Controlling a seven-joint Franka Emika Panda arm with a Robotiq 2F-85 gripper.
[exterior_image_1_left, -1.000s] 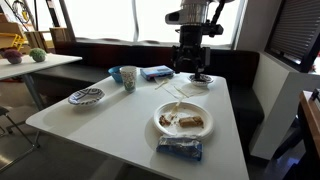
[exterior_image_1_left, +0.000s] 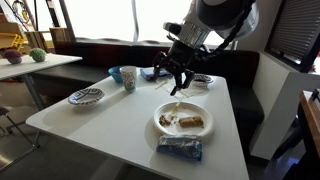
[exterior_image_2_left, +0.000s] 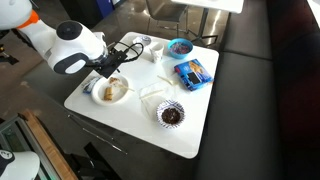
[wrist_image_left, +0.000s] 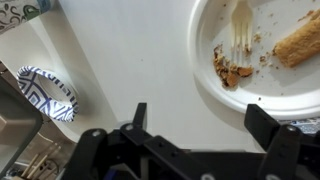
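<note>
Above the far side of the white plate (exterior_image_1_left: 184, 119) hangs my gripper (exterior_image_1_left: 177, 80), open and with nothing between its fingers. In the wrist view its two black fingers (wrist_image_left: 132, 128) stand wide apart along the bottom, over bare table. On the plate lie a brown food bar (exterior_image_1_left: 191, 122) with crumbs (wrist_image_left: 228, 70) and a pale fork (wrist_image_left: 242, 26). A patterned bowl (exterior_image_1_left: 86, 96) sits alone near the table's left edge. Near the plate is a blue-and-silver wrapper (exterior_image_1_left: 180, 147).
A patterned cup (exterior_image_1_left: 129, 78), a blue bowl (exterior_image_2_left: 181, 47) and a blue snack bag (exterior_image_2_left: 194, 73) stand toward the back. Another patterned bowl (exterior_image_2_left: 170, 114) holds something dark. Pale sticks or utensils (exterior_image_2_left: 155, 96) lie mid-table. The table's left front is clear.
The arm has come forward from the back of the table, toward the plate and slightly left. The objects on the table look unmoved.
</note>
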